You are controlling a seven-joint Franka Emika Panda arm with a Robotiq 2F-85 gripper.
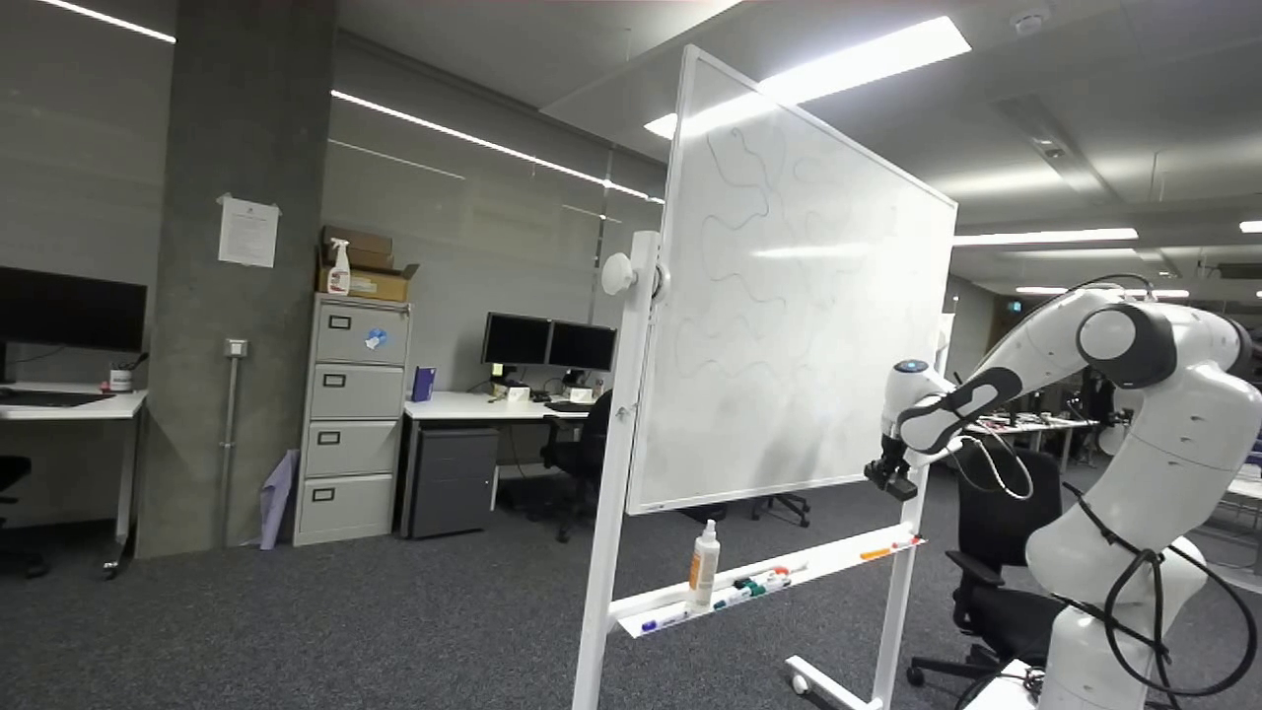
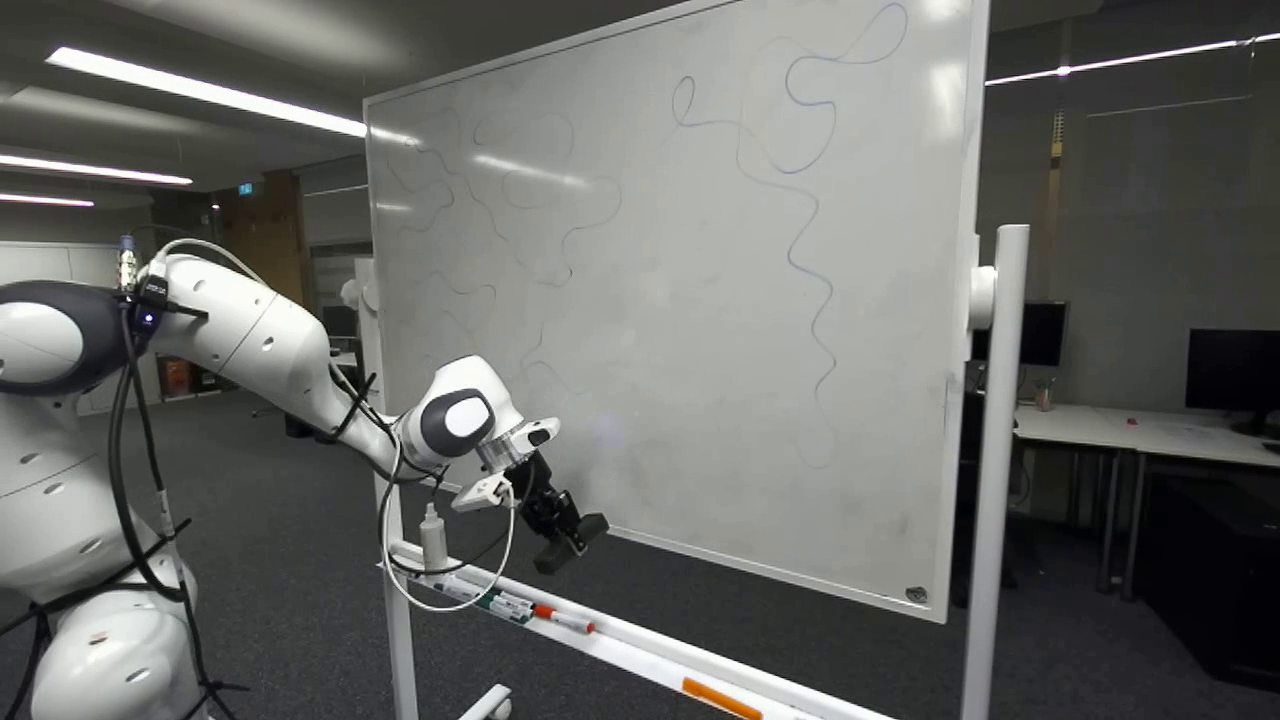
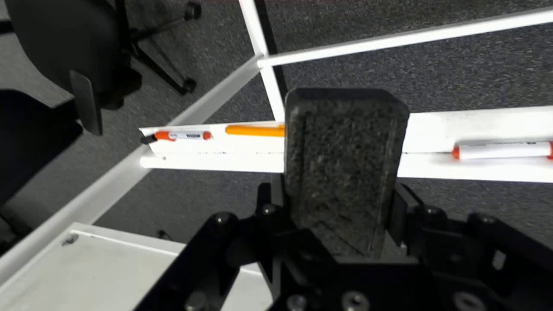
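A dark block, like a whiteboard eraser (image 3: 344, 171), fills the middle of the wrist view, with my gripper shut on it. In exterior view 2 the gripper (image 2: 570, 516) points down and towards the board, with the eraser (image 2: 573, 544) at its tip, near the board's lower edge. The whiteboard (image 2: 672, 360) bears several faint wavy lines and one darker blue line. Below the eraser runs the white pen tray (image 3: 223, 161); an orange marker (image 3: 254, 130) on it is partly hidden behind the eraser. The eraser appears clear of the tray.
Several markers (image 2: 510, 606) and a white spray bottle (image 1: 704, 564) stand or lie on the tray. A black office chair (image 1: 1012, 544) is beside the board's far post. White posts (image 2: 996, 480) hold up the board at its sides.
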